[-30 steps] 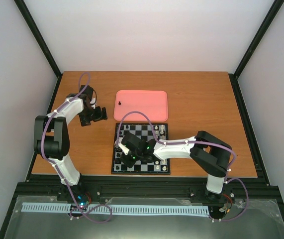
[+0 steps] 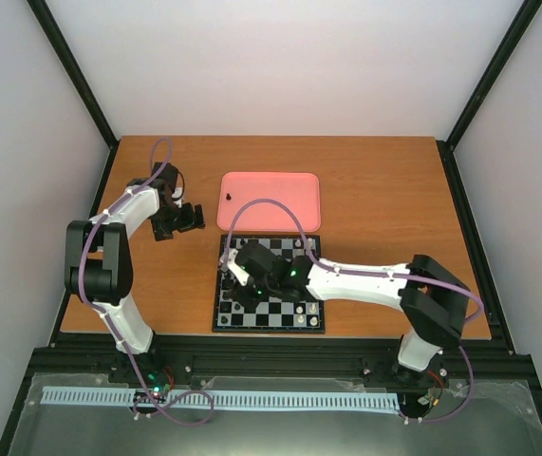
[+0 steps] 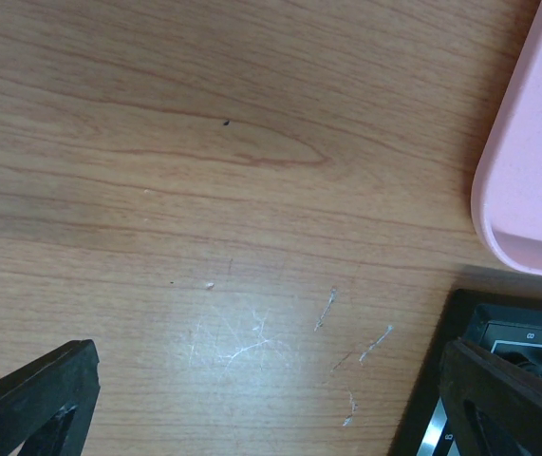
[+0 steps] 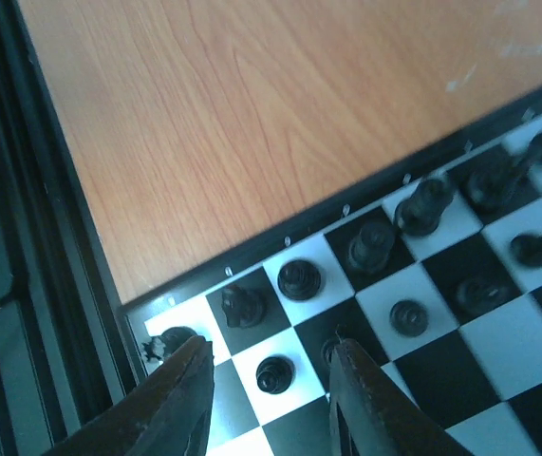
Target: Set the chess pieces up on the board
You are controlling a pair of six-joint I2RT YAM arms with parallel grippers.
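Observation:
A black pawn [image 4: 274,375] stands upright on a white square of the chessboard [image 4: 498,432], in the right wrist view. My right gripper is open above it, its fingers apart and clear of the pawn. Along the board's edge, a black rook [image 4: 170,342], knight [image 4: 242,306] and bishop [image 4: 300,279] stand in a row. Another dark piece [image 2: 229,197] lies in the pink tray [image 2: 289,177], in the top view. Off to the left of the tray and board, my left gripper is open over bare table.
Several other black pieces stand close by on the board, including a pawn [image 4: 409,318]. White pieces [image 2: 299,320] are on the board's right side. The wooden table [image 2: 384,195] right of the tray is free.
My right gripper has risen off the board. The pawn stays on its square. The left arm is still.

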